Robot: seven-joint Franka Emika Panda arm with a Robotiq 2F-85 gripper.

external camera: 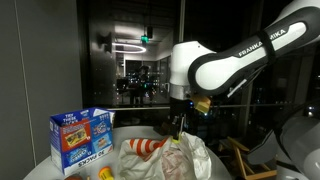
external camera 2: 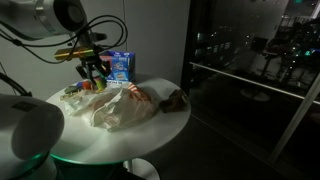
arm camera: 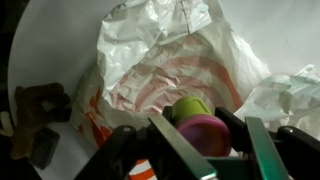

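Note:
My gripper is shut on a small container (arm camera: 202, 135) with a pinkish-red end and a yellow-green side, seen nearly end-on in the wrist view. Beneath it lies a crumpled white plastic bag (arm camera: 150, 62) with red markings, its opening spread wide. In exterior view 2 the gripper (external camera 2: 95, 76) hangs above the left part of the bag (external camera 2: 122, 108), a yellow-green patch showing below the fingers. The container is small and hard to make out in exterior view 1, where the gripper (external camera: 182, 118) hovers over the bag (external camera: 203, 158).
A blue snack box (external camera: 82, 140) stands upright at the table's left in exterior view 1, a yellow-orange item (external camera: 106, 173) close by. A dark brown object (external camera 2: 175, 102) rests near the table edge, beside the bag. Bare table (external camera 2: 150, 135) shows in front of the bag.

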